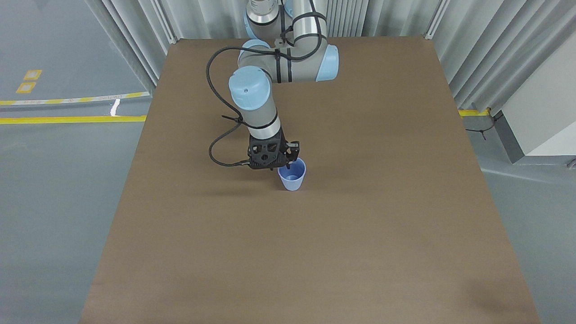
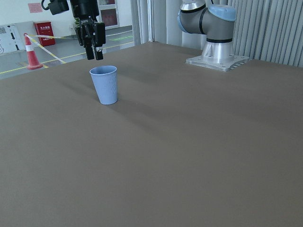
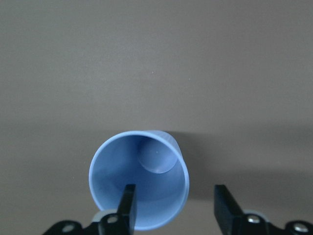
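A light blue ribbed cup stands upright on the brown table. My gripper hangs just above the cup, as the left view shows. In the wrist view its black fingers are apart, one over the cup's mouth and the other to the right of the cup, with nothing held. In the front view the gripper's body partly hides the cup's far rim.
The robot's base is at the back of the table. The rest of the tabletop is clear in front and to both sides. Curtains hang behind it; a traffic cone stands on the floor beyond.
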